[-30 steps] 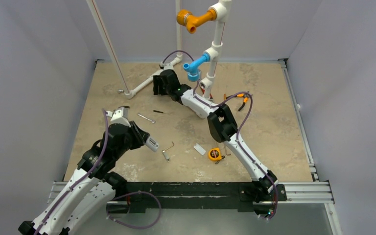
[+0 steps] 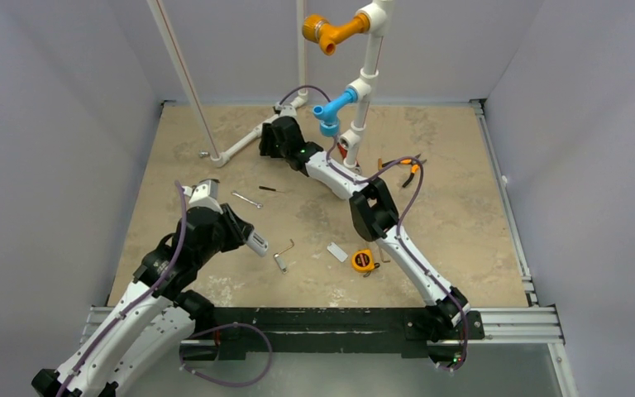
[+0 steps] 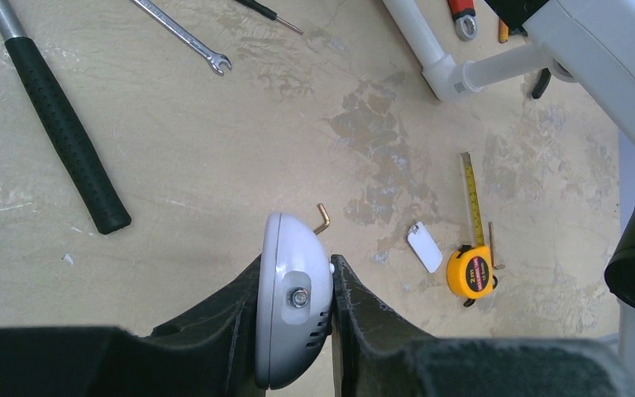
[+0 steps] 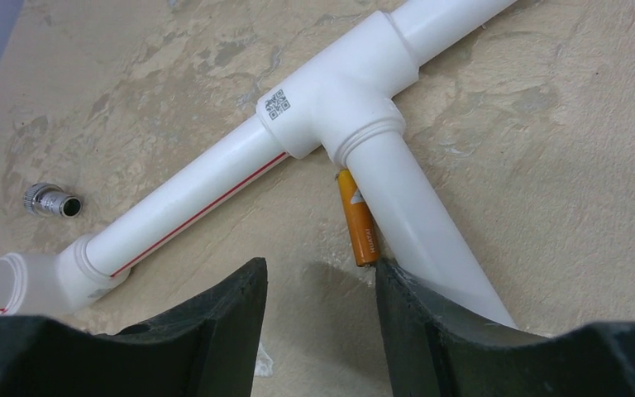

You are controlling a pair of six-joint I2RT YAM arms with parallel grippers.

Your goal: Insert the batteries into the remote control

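Observation:
The white remote control (image 3: 285,281) is clamped in my left gripper, which is raised over the left part of the table. From above, only the end of the remote (image 2: 257,243) pokes out beyond the fingers. A lone orange battery (image 4: 359,219) lies against a white pipe at the back of the table. Around its near end stands my right gripper, parted, with the right finger (image 4: 390,281) close to the battery and the pipe. No object is gripped there. On the front of the table lies a small white cover (image 2: 336,252).
White pipes joined by a tee (image 4: 339,91) crowd the battery's right side and far end. A tape measure (image 2: 364,261), a wrench (image 2: 246,199), a screwdriver (image 2: 271,189) and pliers (image 2: 412,172) are scattered on the board. The right half is mostly clear.
The right gripper has shifted very slightly, and the hanging orange and blue pipe pieces have moved a little to the right. My left arm is essentially still, keeping the remote.

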